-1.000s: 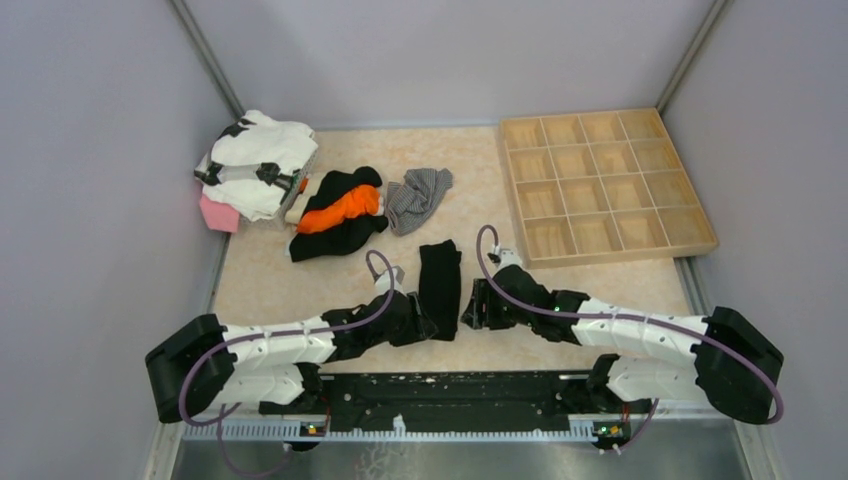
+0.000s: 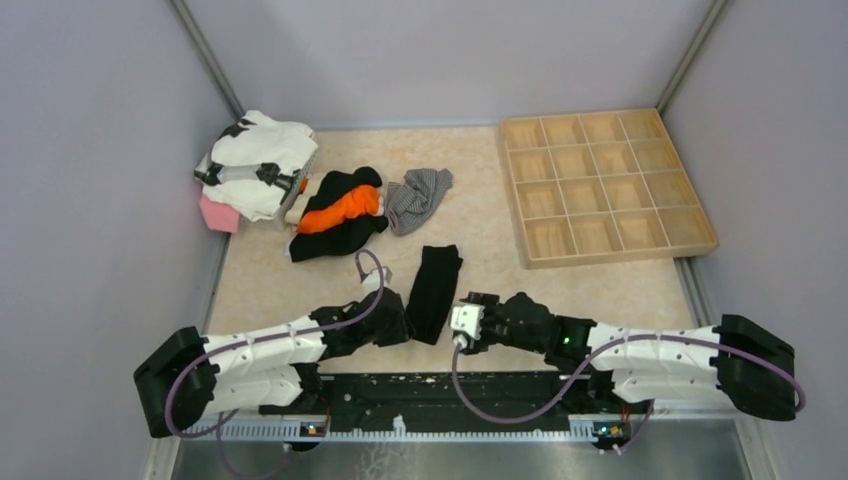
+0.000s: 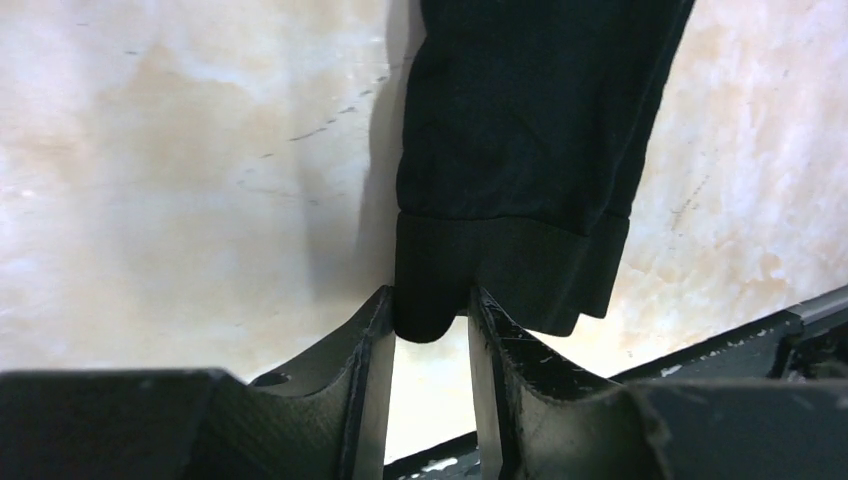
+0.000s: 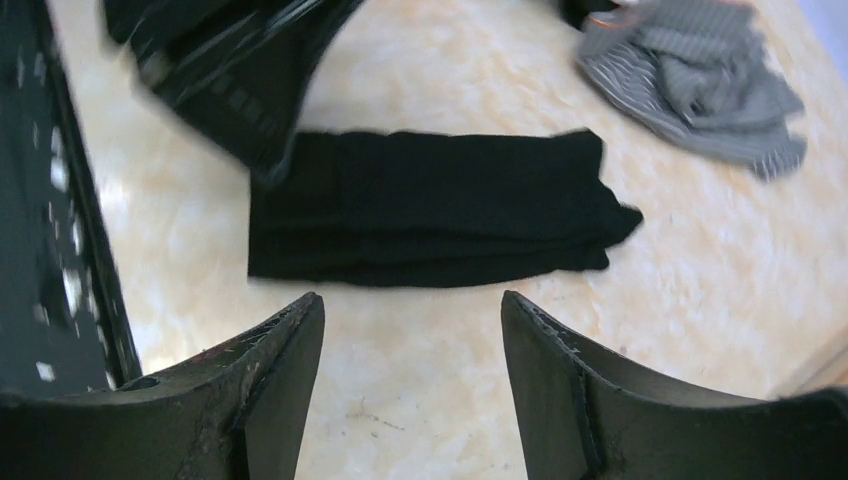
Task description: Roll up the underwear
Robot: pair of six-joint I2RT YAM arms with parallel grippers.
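The folded black underwear (image 2: pixel 434 288) lies flat on the table between my grippers. In the left wrist view, my left gripper has its fingertips close together on the near left corner of the black cloth (image 3: pixel 515 130); whether they are closed on it is unclear. My right gripper stands open beside the long edge of the underwear (image 4: pixel 430 200), with bare table between its fingers.
A wooden compartment tray (image 2: pixel 519 185) is at back right. Grey cloth (image 2: pixel 415 200), black and orange clothes (image 2: pixel 340 207) and a basket of white cloths (image 2: pixel 260 165) fill the back left. Table front has free room.
The underwear's near end has shifted left along with my left gripper, so it lies slanted. My right gripper has moved toward the front and left.
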